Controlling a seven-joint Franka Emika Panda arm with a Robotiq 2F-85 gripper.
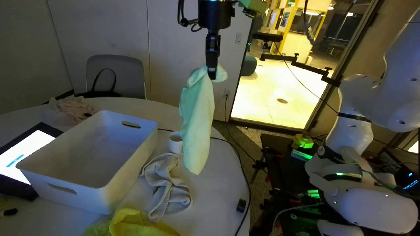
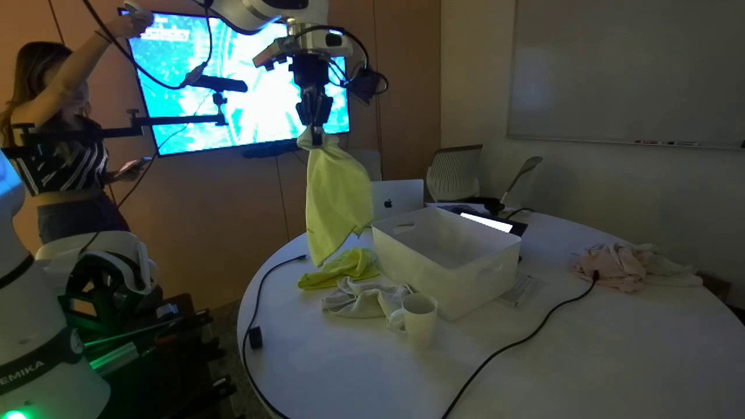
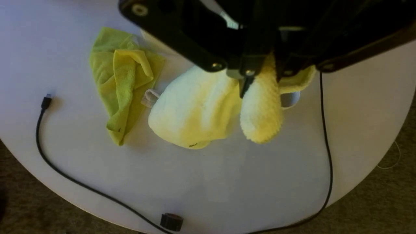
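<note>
A pale yellow-green cloth hangs from my gripper, pinched near its top and draped straight down over the table. In exterior view 2 the same cloth hangs left of the white bin, above the tabletop. Seen from the wrist, my gripper is shut on the cloth, with a bunched fold poking out past the fingers. The white bin stands on the table and looks empty. A grey cloth and a yellow cloth lie crumpled beside it.
A white mug stands close to the bin and grey cloth. Black cables run along the table's edge. Pinkish cloths lie on the far side. A laptop sits behind the bin. A person stands at the left.
</note>
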